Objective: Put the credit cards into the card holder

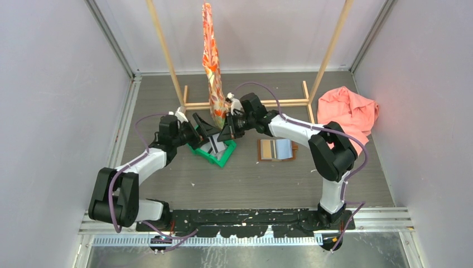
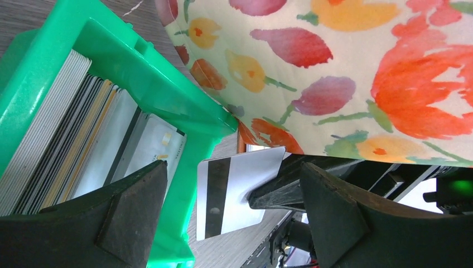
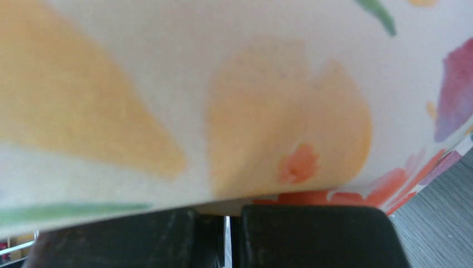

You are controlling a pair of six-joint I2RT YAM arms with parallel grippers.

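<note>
My right gripper (image 1: 221,137) is shut on a white card (image 2: 237,195) with a black stripe. Black fingers (image 2: 276,192) pinch one edge of it in the left wrist view. My left gripper stands part open, its fingers to either side of the card and apart from it. Below lies a green box (image 1: 225,158), holding several cards (image 2: 92,131) on edge in a row. To the right rests an open brown card holder (image 1: 295,151) with tan and blue panels. Cloth fills most of the right wrist view, where the card is hidden.
A floral cloth (image 1: 211,56) hangs down beside both grippers, close against the right one. Behind stands a wooden frame (image 1: 279,103). A pink cloth (image 1: 347,109) lies crumpled at the right. The floor in front of the green box is clear.
</note>
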